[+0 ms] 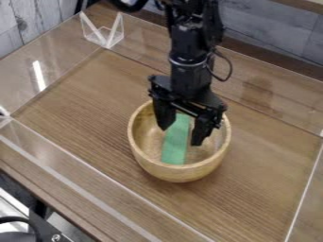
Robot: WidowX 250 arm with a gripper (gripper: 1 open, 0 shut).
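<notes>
A tan wooden bowl (151,165) sits near the middle of the table, with a light green object (177,139) lying inside it. My black gripper (186,116) hangs over the bowl, its two fingers spread apart at either side of the green object's upper end, open. Whether the fingertips touch the object or the bowl is hard to tell.
A clear plastic holder (105,28) stands at the back left. The wooden table (70,123) is otherwise clear around the bowl. A dark cable lies at the lower left edge.
</notes>
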